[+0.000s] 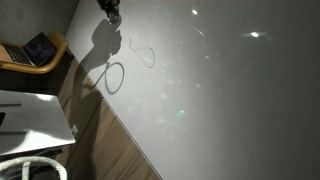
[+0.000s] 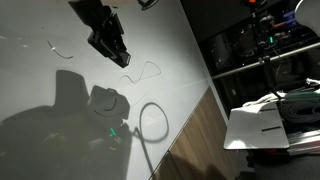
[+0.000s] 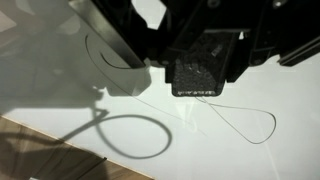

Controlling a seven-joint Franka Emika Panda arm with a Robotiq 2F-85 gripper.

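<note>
My gripper (image 2: 106, 40) is shut on a dark block (image 3: 198, 78) that looks like an eraser, its rough grey face showing in the wrist view. It hangs over a white board (image 1: 220, 110), and whether the block touches the board I cannot tell. A thin dark looped line (image 3: 272, 125) is on the board beside the block; it also shows as a looped line (image 2: 148, 72) in exterior view 2. Another thin curved line (image 3: 100, 68) runs along the left of the wrist view. In exterior view 1 the gripper (image 1: 112, 16) is partly cut off at the top edge.
The arm's shadow, with a ring-shaped shadow (image 3: 166, 141), falls across the board. Beyond the board's edge is wooden floor (image 1: 120, 150). A white table (image 1: 40, 125) and a chair with a laptop (image 1: 38, 50) stand clear of it. Most of the board is free.
</note>
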